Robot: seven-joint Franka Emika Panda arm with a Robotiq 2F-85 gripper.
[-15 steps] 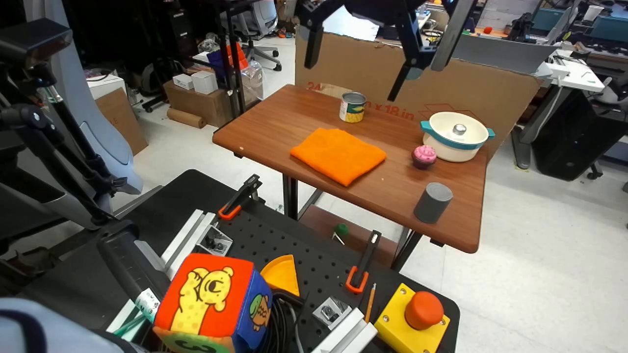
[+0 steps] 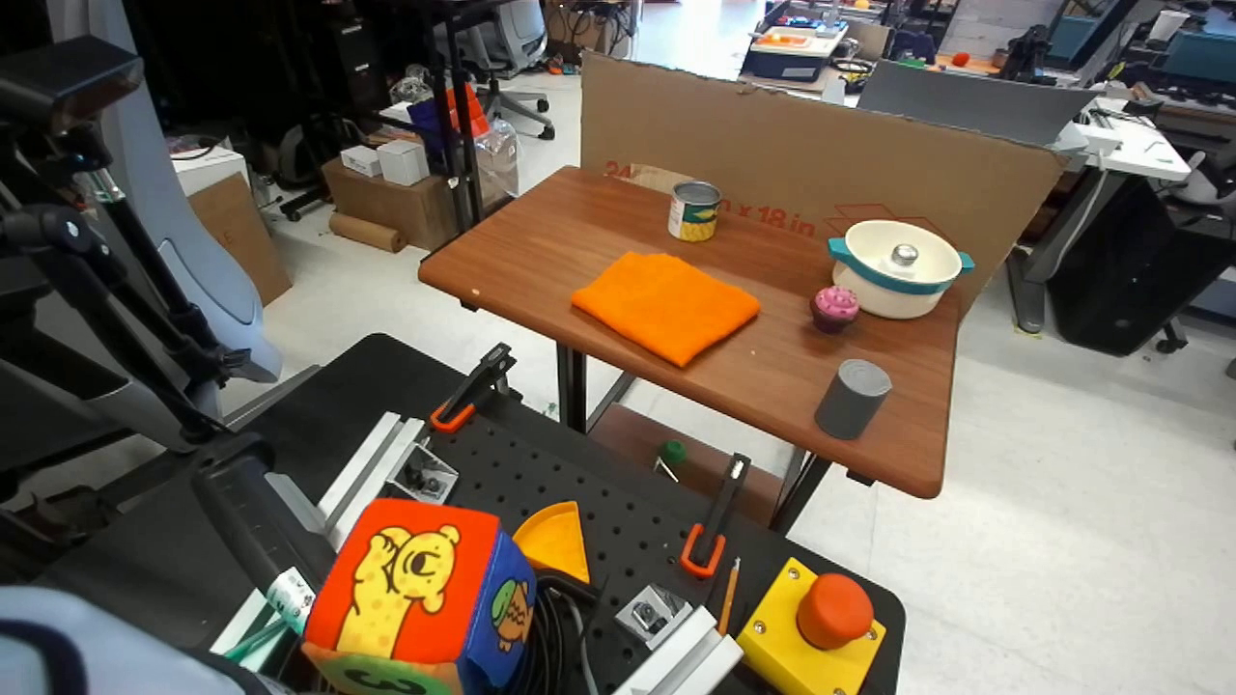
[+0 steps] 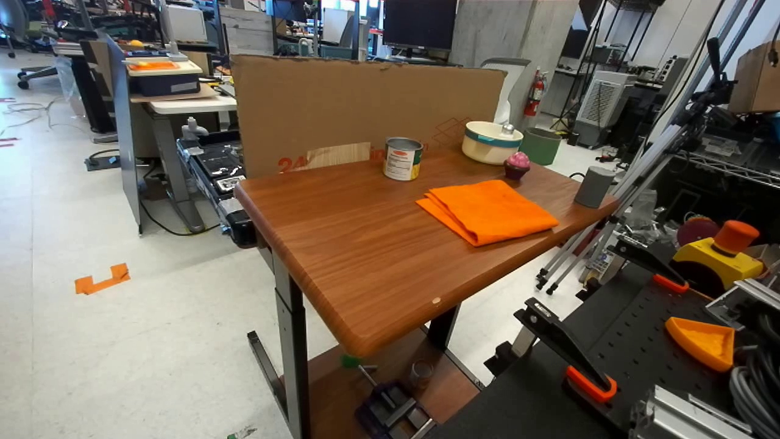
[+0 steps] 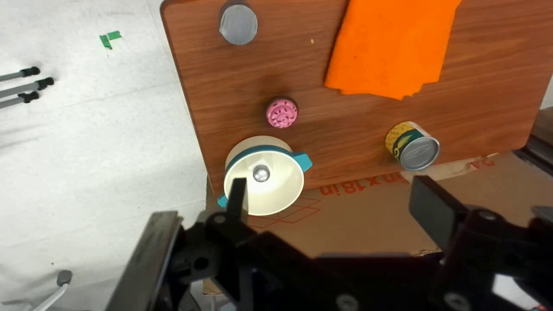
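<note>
My gripper stands open high above the table, its two dark fingers wide apart with nothing between them; neither exterior view has it in frame. On the table an orange cloth lies folded near the middle. A cream pot with a teal band, its lid on, stands at the far right. Close in front of the pot sits a pink-topped cupcake. A grey cylinder is upright at the near right corner. Toward the back edge is a can with a yellow and green label.
A cardboard sheet rises along the table's back edge. The table's left part is bare. On the black bench in front are clamps, a soft picture cube, a yellow wedge and a red button box.
Everything on the table has stayed in place.
</note>
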